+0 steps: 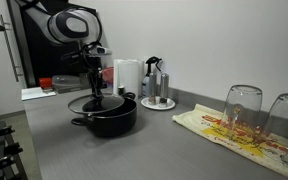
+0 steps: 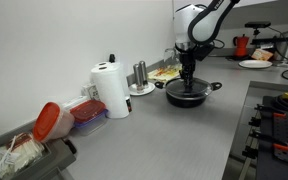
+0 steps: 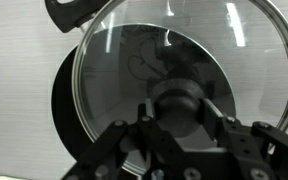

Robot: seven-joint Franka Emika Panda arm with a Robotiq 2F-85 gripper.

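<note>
My gripper is shut on the dark round knob (image 3: 179, 108) of a glass lid, seen from above in the wrist view. The lid (image 3: 269, 60) has a clear pane and a metal rim. It sits off-centre over a black pot (image 3: 66, 105), leaving a crescent of the pot uncovered. In exterior view 1 the lid (image 1: 85, 104) tilts and overhangs the near left side of the pot (image 1: 117, 124). Whether its rim rests on the pot cannot be made out for certain. Exterior view 2 has the pot (image 2: 187, 97) under the gripper.
Behind the pot stand a paper towel roll (image 1: 128, 75) and a white plate (image 1: 158, 103) with bottles and shakers. Two upturned glasses (image 1: 242, 110) rest on a patterned cloth (image 1: 204, 120) to the right. The grey table (image 1: 174, 150) in front is clear.
</note>
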